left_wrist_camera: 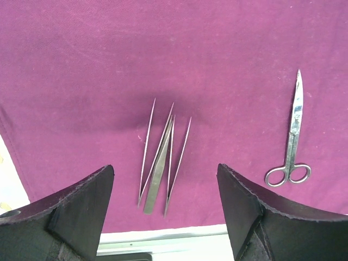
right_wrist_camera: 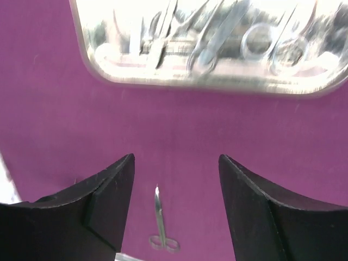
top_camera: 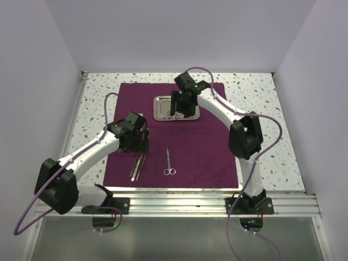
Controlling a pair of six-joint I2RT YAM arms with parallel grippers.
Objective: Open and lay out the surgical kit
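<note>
My left gripper hangs open above several slim tweezers (left_wrist_camera: 157, 179) lying side by side on the purple cloth (left_wrist_camera: 81, 65). Scissors (left_wrist_camera: 293, 130) lie to their right. My right gripper is open over the near edge of the metal tray (right_wrist_camera: 163, 77), which holds several instruments, among them scissors and forceps, blurred in the right wrist view. Nothing shows between either gripper's fingers. In the top view, the grippers hide part of the tweezers and the tray.
The speckled white table (top_camera: 266, 141) borders the cloth on the sides and back. The cloth's middle and front right are clear, apart from the scissors.
</note>
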